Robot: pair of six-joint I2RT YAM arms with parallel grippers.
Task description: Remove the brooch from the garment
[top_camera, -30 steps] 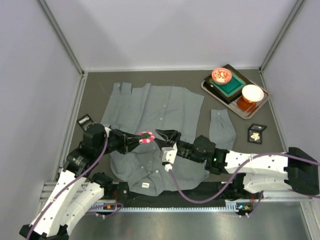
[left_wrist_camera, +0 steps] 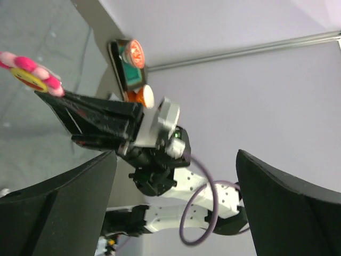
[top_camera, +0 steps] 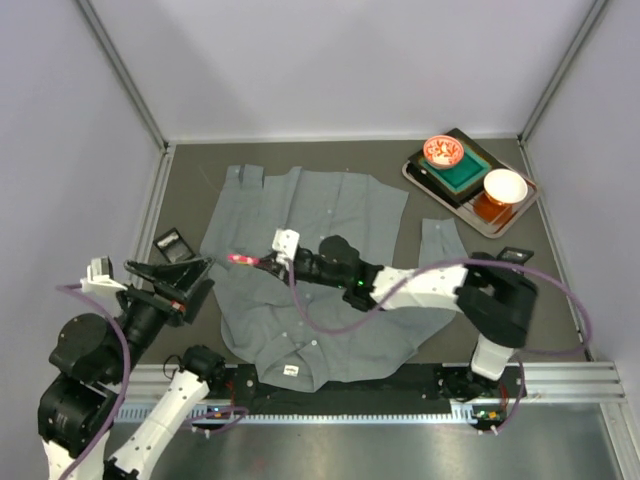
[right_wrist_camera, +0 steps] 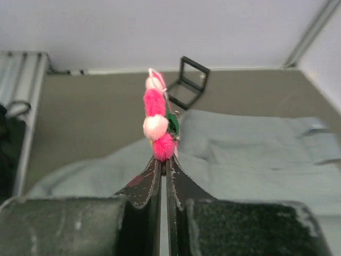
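The brooch, a ring of pink and white pompoms, is held up over the grey garment, clear of the cloth. My right gripper is shut on its lower edge; the brooch stands upright, edge-on, with a bit of green behind. In the left wrist view, the brooch shows a yellow disc in its middle. My left gripper is open and empty, left of the brooch and apart from it. The garment lies flat, partly hidden under the right arm.
At the back right a metal tray holds a dark box with green lining, an orange-patterned bowl and an orange cup. A small black open case lies at left. Another case is at right, partly covered by the arm.
The brooch sat at the left gripper's tips; now the right gripper has it. My left gripper has opened and drawn back to the left and front, while the right arm moved left with the brooch.
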